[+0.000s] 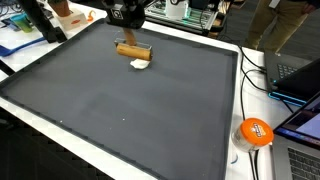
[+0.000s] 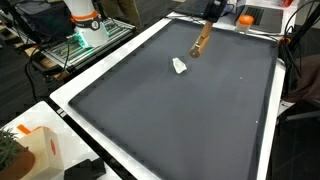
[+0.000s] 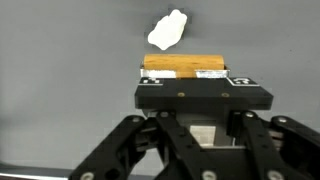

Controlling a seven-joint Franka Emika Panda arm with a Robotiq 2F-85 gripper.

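Note:
A wooden roller-like piece is held by my gripper, which is shut on it. In the wrist view the wood shows just beyond the fingertips, lying crosswise. A small white irregular object lies on the dark tabletop close to the wooden piece. From the second exterior view, the white object sits apart from the wood, on bare table. Most of the grip itself is hidden behind the gripper's body in the wrist view.
The dark grey board is otherwise clear in its middle and front. An orange-topped white device stands at the right edge beside laptops. Cables and other gear crowd the borders.

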